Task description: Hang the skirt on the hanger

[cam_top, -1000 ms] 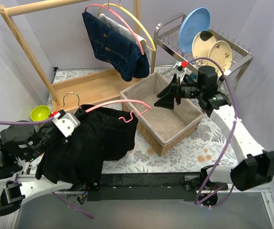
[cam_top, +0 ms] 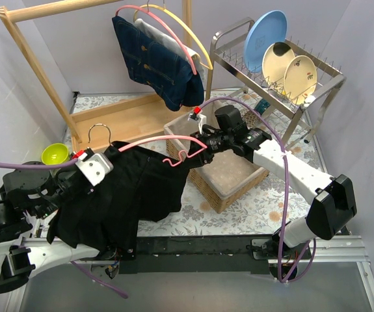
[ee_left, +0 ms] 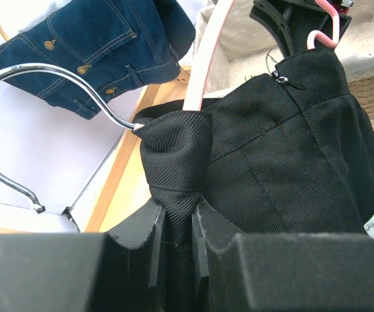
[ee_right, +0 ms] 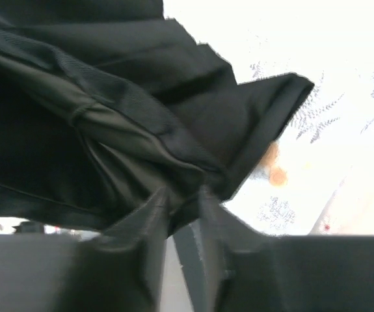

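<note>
A black skirt [cam_top: 121, 195] hangs over a pink hanger [cam_top: 160, 138] with a silver hook [ee_left: 63, 73]. My left gripper is shut on the skirt's bunched fabric below the hook. My right gripper [cam_top: 196, 153] is at the hanger's far end, at the skirt's right edge; in the blurred right wrist view its fingertips [ee_right: 209, 214] are low against folded black fabric, and whether they hold it I cannot tell.
A basket with liner [cam_top: 232, 175] sits behind the right gripper. A wooden rack [cam_top: 43, 75] with a denim skirt [cam_top: 154, 58] stands at the back, a dish rack [cam_top: 294, 110] at back right, a green bowl [cam_top: 55, 153] at left.
My right arm has moved left and down from over the basket to the hanger's end and the skirt's edge. The left arm is nearly unchanged.
</note>
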